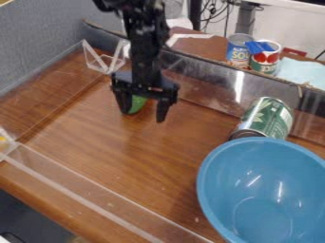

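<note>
My black gripper [143,106] is lowered over a small green object [133,104], which is mostly hidden behind it, near the back middle of the wooden tray. The two fingers stand apart on either side of it, open. A large blue bowl [264,209] fills the front right. A green and silver can [267,118] lies tilted just behind the bowl.
The tray's floor [114,171] is clear at the left and middle. Clear walls edge it. Beyond the back wall stand two cans [238,49] and a light blue cloth [302,73].
</note>
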